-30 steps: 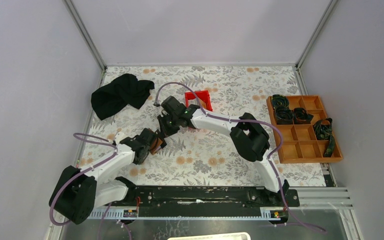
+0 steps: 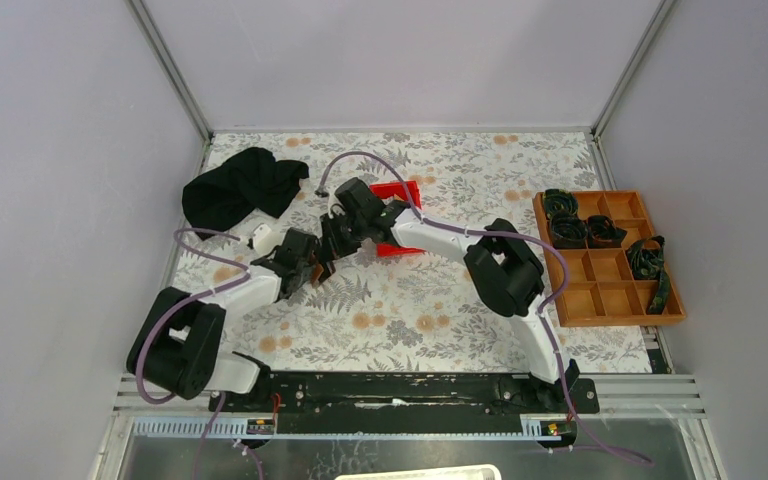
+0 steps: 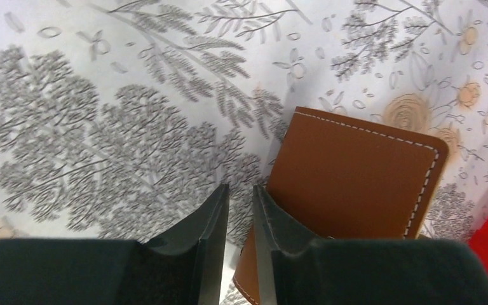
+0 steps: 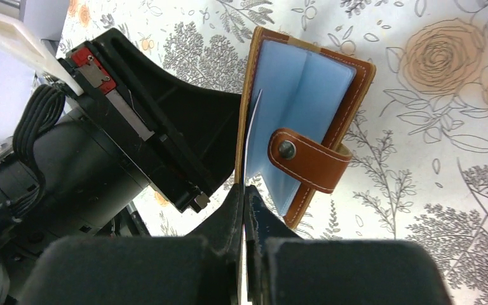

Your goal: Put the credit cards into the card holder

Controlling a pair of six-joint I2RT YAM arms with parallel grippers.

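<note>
The brown leather card holder has blue sleeves and a snap strap; its brown cover (image 3: 356,178) fills the right of the left wrist view. My right gripper is shut on a thin card (image 4: 250,133), seen edge-on against the holder's sleeves. My left gripper is part open, its fingertips beside the brown cover, with nothing visible held between them. In the top view both grippers crowd over the holder and hide much of it.
A red box (image 2: 410,190) lies behind my right arm. A black cloth (image 2: 235,195) is at the back left. A wooden compartment tray (image 2: 610,305) with dark coiled items stands at the right. The front middle of the table is clear.
My left arm has moved toward the back and right, toward the right gripper. The right gripper has shifted slightly toward the back and right.
</note>
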